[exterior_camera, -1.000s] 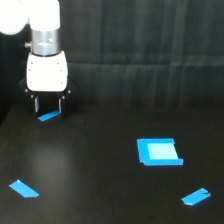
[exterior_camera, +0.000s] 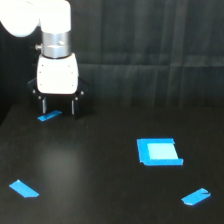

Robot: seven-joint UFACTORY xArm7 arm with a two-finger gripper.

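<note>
My gripper (exterior_camera: 59, 106) hangs at the back left of the table, at the end of a white arm. Its two dark fingers stand well apart, and nothing shows between them. Just below them in the camera view, a short strip of blue tape (exterior_camera: 49, 116) lies on the dark surface. Farther right lies a pale, nearly white square (exterior_camera: 162, 151) bordered by blue tape (exterior_camera: 142, 154). The exact height of the gripper above the table cannot be told.
Another blue tape strip (exterior_camera: 24, 188) lies at the front left, and one more strip (exterior_camera: 196, 197) at the front right. The dark table (exterior_camera: 100, 165) is bare between them. Behind it hangs a dark curtain (exterior_camera: 140, 60).
My gripper and arm have shifted a little to the right. The tape strips and the taped square have stayed where they were.
</note>
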